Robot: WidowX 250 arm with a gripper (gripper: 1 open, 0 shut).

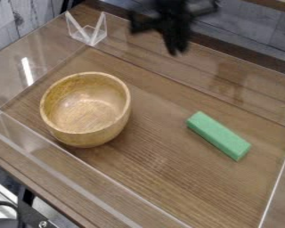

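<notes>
A yellow round bowl [85, 110] sits on the wooden table at the left. A green rectangular block [217, 135] lies on the table at the right. The dark gripper [175, 40] is at the top centre, blurred and high over the back of the table, apart from both bowl and block; the state of its fingers is too blurred to make out.
A clear object with white edges [86, 29] stands at the back left, near the gripper. A dark cable lies at the bottom left corner. The middle and front of the wooden table [163, 183] are clear.
</notes>
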